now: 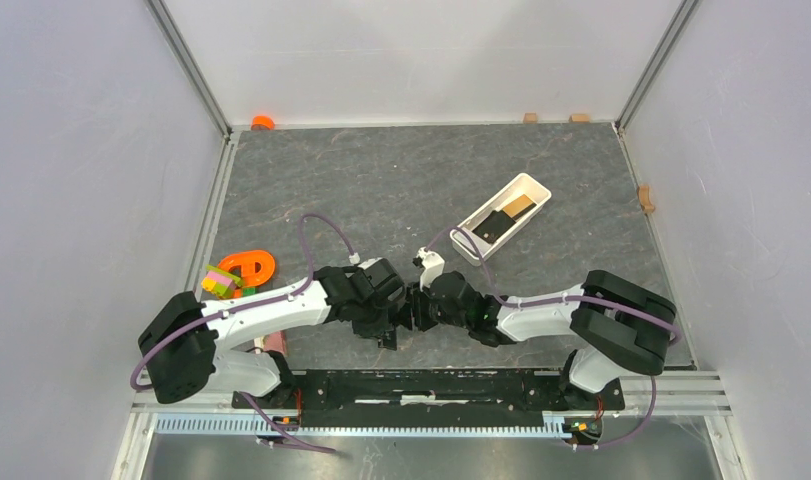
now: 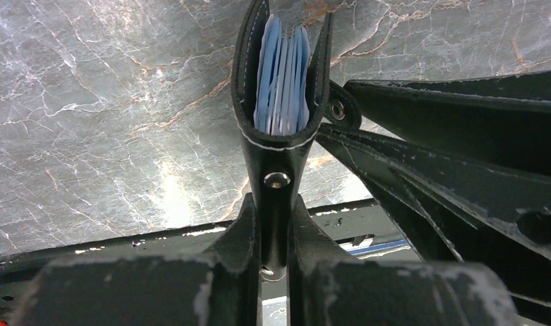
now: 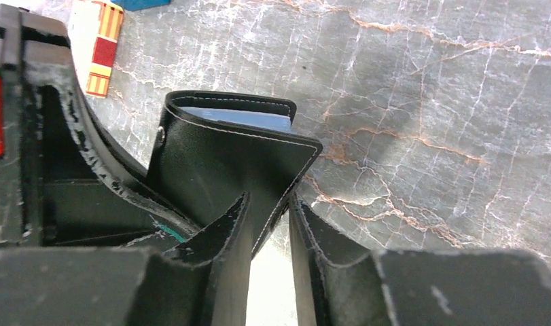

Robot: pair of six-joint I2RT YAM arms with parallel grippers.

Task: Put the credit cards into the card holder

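The black leather card holder (image 2: 270, 156) stands on edge in the left wrist view, its top spread and a bundle of pale blue-white cards (image 2: 282, 81) inside. My left gripper is shut on its near end. In the right wrist view the holder (image 3: 221, 159) shows its broad stitched side, with a sliver of cards (image 3: 242, 119) at the top. My right gripper is part open, its two fingertips by the holder's lower right edge. A small snap tab (image 2: 338, 110) pokes out beside the right gripper's fingers (image 2: 422, 115); whether they touch it I cannot tell.
A white tray (image 1: 543, 190) with dark and tan items lies at the back right. Toys, including an orange ring (image 1: 268, 268) and colored blocks (image 1: 218, 284), sit at the left. Both grippers crowd together at the front.
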